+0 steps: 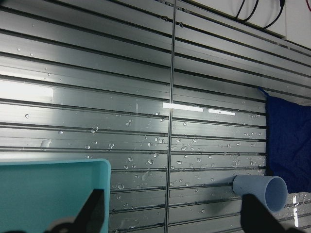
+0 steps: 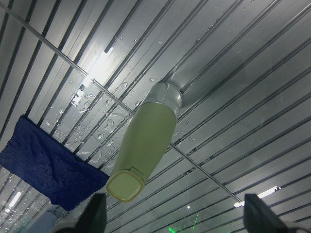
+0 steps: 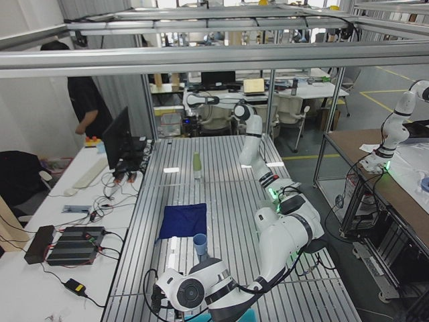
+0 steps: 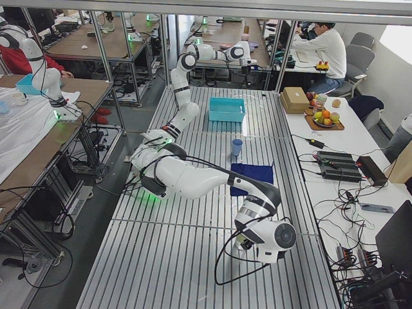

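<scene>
A green bottle with a clear base (image 3: 197,165) stands on the slatted metal table, seen from above in the right wrist view (image 2: 146,143) between the finger tips of my right gripper, apparently below them. A blue cup (image 3: 200,243) stands near a dark blue cloth (image 3: 184,220). The cup (image 1: 252,189) also shows at the left wrist view's lower right. My left gripper is over the table beside a teal bin (image 1: 58,177). Both grippers' fingertips are far apart, open, and nothing shows held between them.
Water drops lie on the slats (image 1: 141,131). A white side desk (image 3: 80,282) with a monitor, black boxes and cables runs along the table's edge. A fruit plate (image 4: 325,122) sits there too. A person stands behind the monitor.
</scene>
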